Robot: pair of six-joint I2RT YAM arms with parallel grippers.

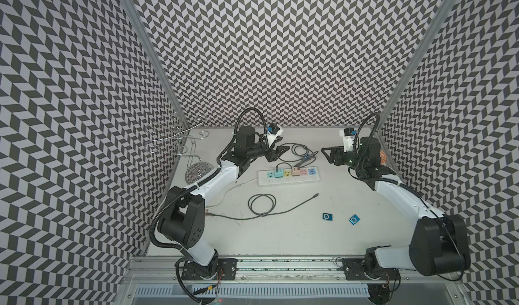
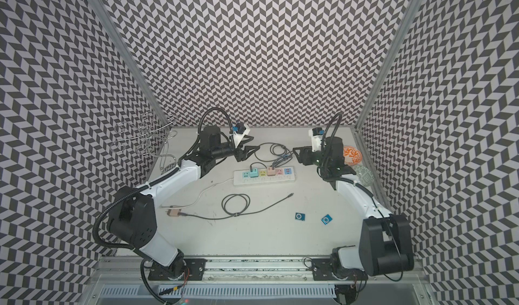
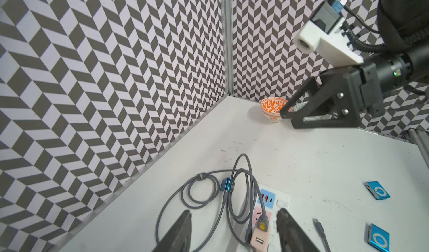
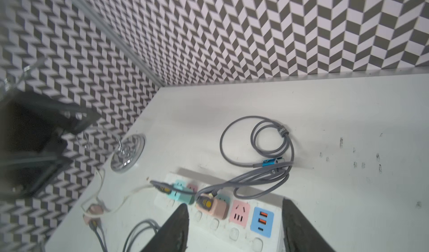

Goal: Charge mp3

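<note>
Two small blue mp3 players lie flat at the front right of the table: the left mp3 player (image 1: 327, 217) and the right mp3 player (image 1: 354, 219). In the middle is the white power strip (image 1: 265, 181), with cables plugged in. Behind it a looped cable bundle (image 4: 268, 176) shows a blue piece (image 3: 227, 184) among its cables. A loose grey cable (image 1: 261, 196) stretches across the front. My left gripper (image 1: 282, 145) is open and empty, above the table behind the strip. My right gripper (image 1: 324, 157) is also open and empty, raised to the right of the cable bundle.
A metal wire stand (image 1: 200, 171) is at the left edge. An orange patterned bowl (image 2: 352, 156) and a clear glass dish (image 2: 364, 174) sit at the right edge. A beige adapter (image 2: 173, 212) lies at the left. The front middle is mostly free.
</note>
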